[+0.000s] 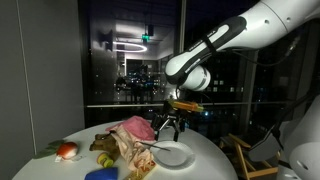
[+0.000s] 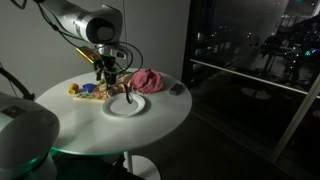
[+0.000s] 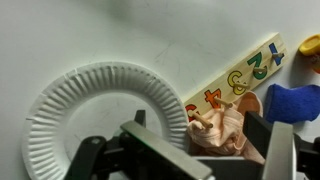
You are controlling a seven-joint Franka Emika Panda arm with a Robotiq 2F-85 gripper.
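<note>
My gripper (image 1: 173, 132) hangs above the table by the white plate, pointing down. In the wrist view its two fingers (image 3: 150, 143) stand wide apart, open, with nothing held. The white paper plate (image 3: 47, 123) with a fluted rim lies at the left there, partly covered by one finger. A peach cloth (image 3: 222, 128) lies below the gap between the fingers, partly hidden by the gripper. In exterior view 1, a dark-handled utensil (image 1: 153, 146) reaches over the plate's rim.
Beside the cloth lie a wooden number board (image 3: 240, 76), a blue sponge-like block (image 3: 292, 103) and an orange-yellow object (image 3: 311, 46). A pink cloth (image 2: 147, 80) and a dark object (image 2: 177, 88) are farther along. A red round item (image 1: 67, 150) sits near the table's left edge.
</note>
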